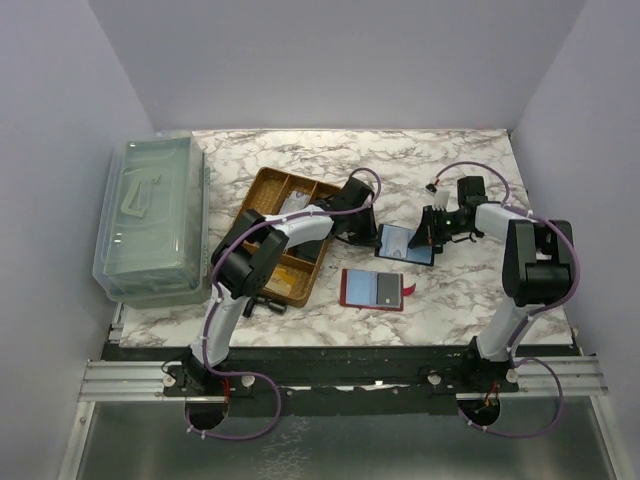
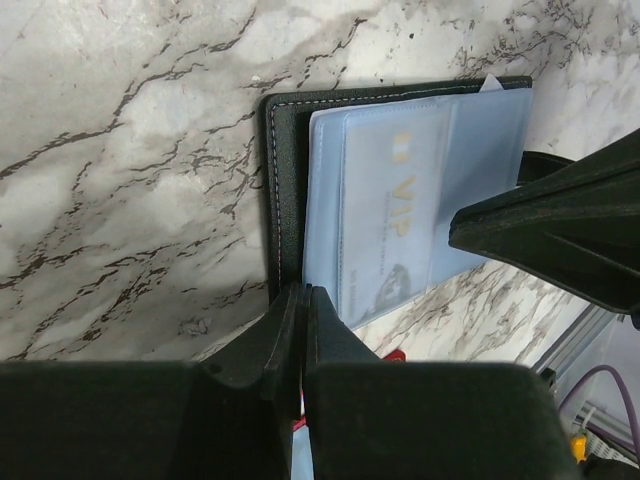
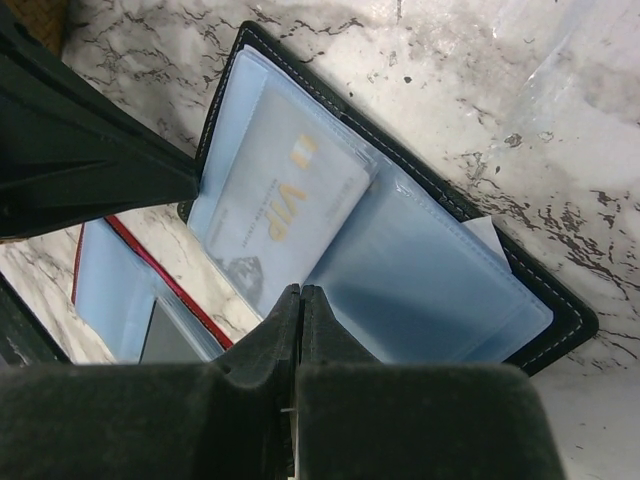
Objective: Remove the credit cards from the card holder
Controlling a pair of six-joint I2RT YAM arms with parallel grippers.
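Note:
The open black card holder (image 1: 405, 244) with pale blue sleeves lies on the marble table; a translucent VIP card (image 2: 390, 210) shows in one sleeve. My left gripper is shut at the holder's left edge, its tips against the cover and sleeve edge; what lies between them is hard to see. My right gripper is shut, tips over the sleeve beside the card's lower edge, nothing visible between its fingers. A white corner (image 3: 488, 240) pokes from the far edge of the holder.
A red card holder (image 1: 371, 289) lies just in front. A wooden compartment box (image 1: 262, 185) is at the left, partly under the left arm, with a large translucent green case (image 1: 150, 220) farther left. Free table lies at the back.

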